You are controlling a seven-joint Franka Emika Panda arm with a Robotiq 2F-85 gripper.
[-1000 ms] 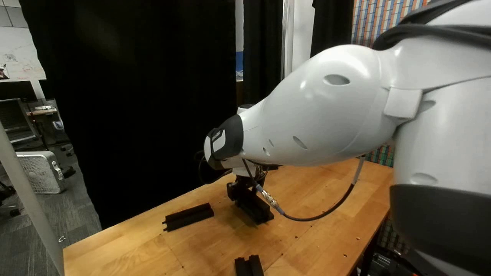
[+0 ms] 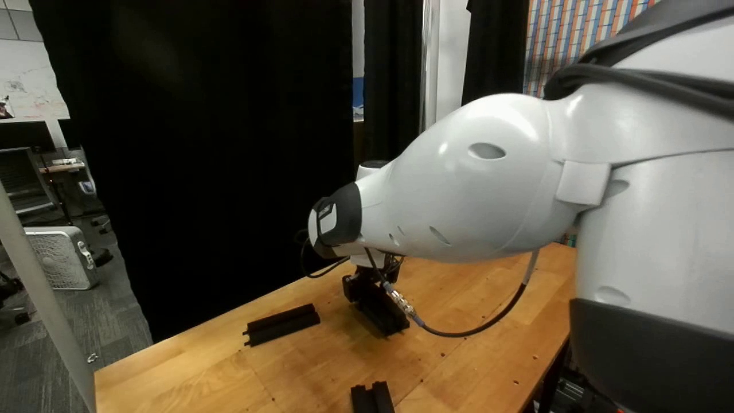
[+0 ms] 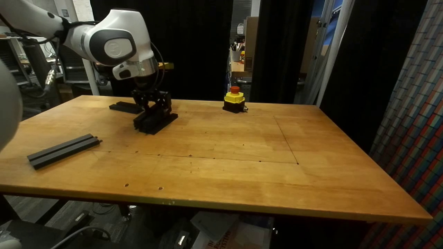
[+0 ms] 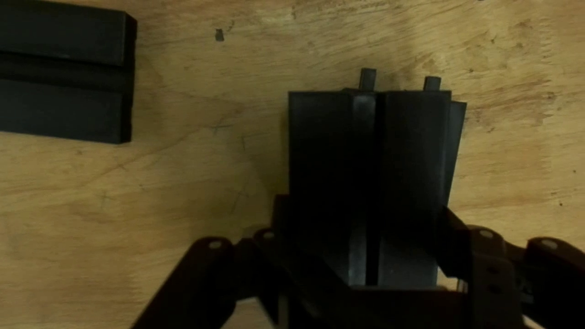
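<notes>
My gripper is shut on a black grooved block (image 4: 323,142), one finger along each long side in the wrist view. Beneath it lies a second black block (image 4: 456,137), whose edge shows at the right, slightly turned against the upper one. Two small pegs (image 4: 368,79) stick out at the far end; which block bears them I cannot tell. In exterior view 2 the lower block (image 3: 167,123) rests on the table, with the held block (image 3: 145,120) over it. Whether the two touch is hard to make out.
On the wooden table (image 3: 232,182), one loose grooved block (image 3: 64,151) lies toward the front left and another (image 3: 124,107) behind the gripper. A yellow box with a red button (image 3: 235,99) stands at the back edge. The table's middle and right are clear.
The forearm and elbow have come down in exterior view 1, and the gripper has shifted slightly right and down with the held block. The loose blocks have stayed where they were.
</notes>
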